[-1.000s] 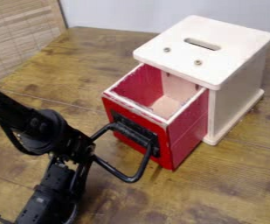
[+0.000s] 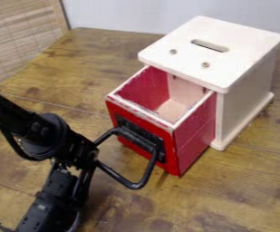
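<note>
A cream wooden cabinet (image 2: 246, 72) with a slot in its top stands at the upper right, its red drawer (image 2: 193, 136) pulled out toward the lower left. The inside of the drawer looks empty. My black gripper (image 2: 140, 145) reaches from the left edge to the drawer's front, its fingers against the dark handle area there. Whether the fingers are closed on the handle is hard to make out, as dark parts overlap.
The wooden tabletop (image 2: 221, 190) is clear to the right of and in front of the drawer. A woven mat or panel (image 2: 15, 41) lies at the upper left, and a white wall runs along the back.
</note>
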